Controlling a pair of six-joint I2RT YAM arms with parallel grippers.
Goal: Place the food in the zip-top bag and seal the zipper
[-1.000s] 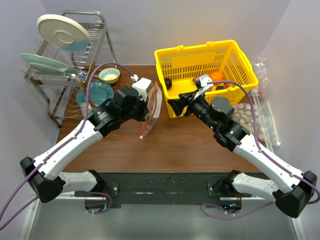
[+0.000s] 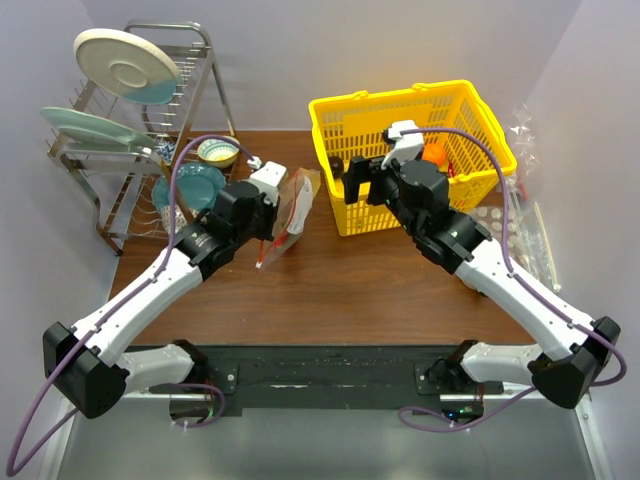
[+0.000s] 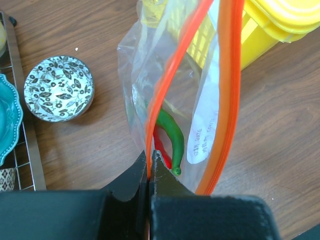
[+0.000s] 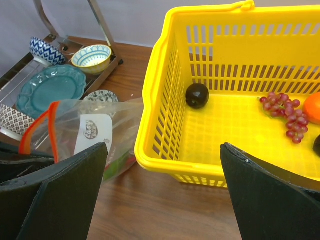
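Note:
My left gripper is shut on the orange-edged rim of the clear zip top bag (image 3: 150, 100). The bag's mouth gapes between its two orange strips. Inside it lie a green pepper (image 3: 172, 135) and a red pepper (image 3: 161, 149), near the white label. In the right wrist view the same bag (image 4: 127, 120) hangs beside the basket's left wall. My right gripper stands wide open and empty, in front of the yellow basket (image 4: 155, 95). The basket holds a dark round fruit (image 4: 197, 95), red grapes (image 4: 286, 114) and an orange (image 4: 313, 107).
At the left stands a metal dish rack (image 2: 205, 75) with plates and bowls. A patterned bowl (image 3: 59, 88) sits on the table near the bag. Clear plastic bags (image 2: 535, 245) lie along the right edge. The front middle of the table (image 2: 340, 300) is clear.
My left gripper has shifted left with the bag, toward the rack.

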